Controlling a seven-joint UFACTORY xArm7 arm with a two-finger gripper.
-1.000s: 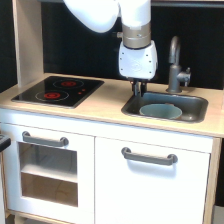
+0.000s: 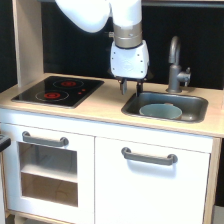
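Note:
My white arm reaches down from the top, and the gripper [image 2: 131, 88] hangs over the counter at the left edge of the sink [image 2: 150, 98]. Its dark fingers stand apart, and I see nothing between them. A round greenish dish [image 2: 160, 111] lies in the sink's basin, below and to the right of the gripper, not touching it.
Behind the basin rises a dark faucet [image 2: 176, 70], to the right of the gripper. A black stovetop [image 2: 58, 91] with red rings is set in the left of the wooden counter [image 2: 97, 106]. Below are cabinet doors with grey handles [image 2: 149, 157]; the left door has a window.
The gripper has shifted slightly left, from over the sink's back left part to its left edge. Its fingers look farther apart now. The dish has not moved.

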